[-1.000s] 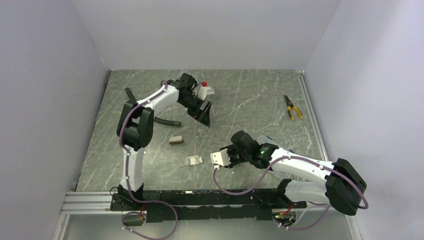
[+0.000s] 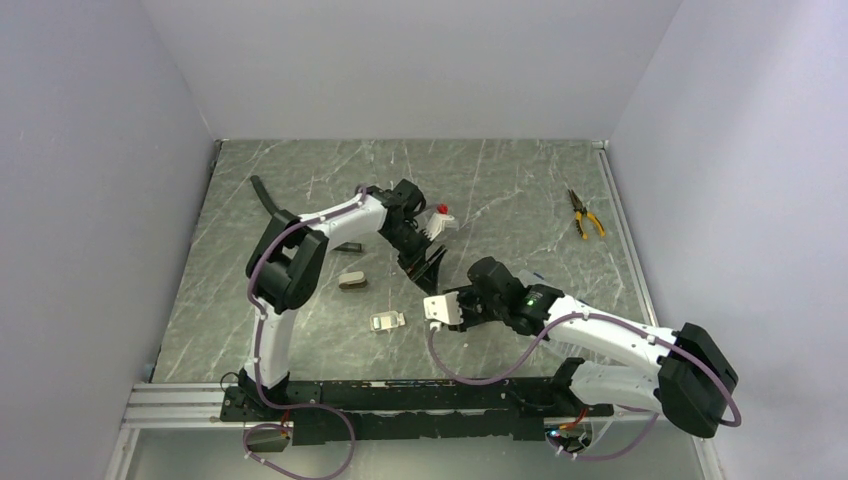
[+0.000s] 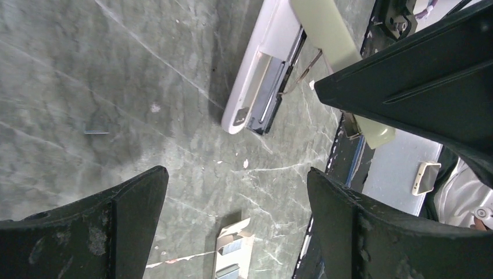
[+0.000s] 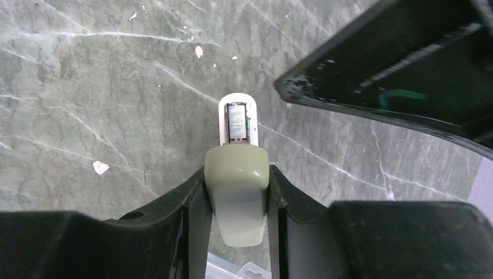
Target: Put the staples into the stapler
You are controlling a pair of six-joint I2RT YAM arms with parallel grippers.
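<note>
My right gripper is shut on the cream lid (image 4: 238,165) of the stapler. The lid is raised, and in the left wrist view the white stapler base (image 3: 256,72) shows its open metal channel (image 3: 270,96). A ridged metal strip (image 4: 237,122) lies in the channel near the tip in the right wrist view. My left gripper stands open beside the stapler's tip, nothing between its fingers. A small staple piece (image 3: 96,129) lies on the table. An opened white carton (image 2: 387,321) holding staple strips sits left of the stapler.
A cream-and-brown block (image 2: 352,280) lies left of the grippers. Yellow-handled pliers (image 2: 584,214) rest at the far right, and a dark bar (image 2: 264,195) at the far left. The back middle of the table is clear.
My left gripper has moved right and toward the front, closer to the stapler. The right arm has shifted only slightly, to the right.
</note>
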